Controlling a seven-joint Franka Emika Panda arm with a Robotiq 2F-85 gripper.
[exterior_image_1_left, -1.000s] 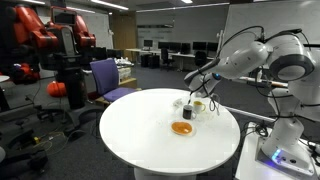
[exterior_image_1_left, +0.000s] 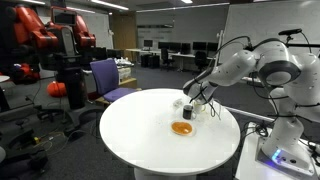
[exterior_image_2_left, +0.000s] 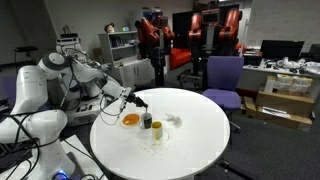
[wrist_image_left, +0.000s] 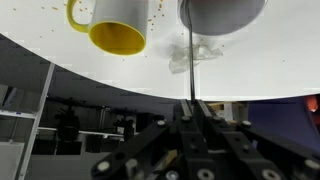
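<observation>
A grey-black cup (exterior_image_1_left: 187, 114) stands on the white round table, and in the wrist view its rounded side (wrist_image_left: 228, 14) shows at the top edge. Next to it is a yellow mug (exterior_image_2_left: 157, 131), seen at the upper left of the wrist view (wrist_image_left: 117, 36). My gripper is shut on a thin, stick-like silver utensil (wrist_image_left: 184, 75). The utensil reaches from the fingers up to the cup; its far end is out of sight. In exterior view 2 the gripper (exterior_image_2_left: 141, 104) is above and beside the cup.
An orange plate (exterior_image_1_left: 182, 128) lies near the cup. A crumpled clear or white piece (exterior_image_2_left: 173, 120) rests on the table on the cup's other side. Most of the white tabletop (exterior_image_1_left: 135, 125) is bare. A purple chair (exterior_image_2_left: 224, 75) stands beyond the table edge.
The arm has come lower over the cup and mug, and now hides more of the yellow mug in exterior view 1. The cup and plate appear unmoved.
</observation>
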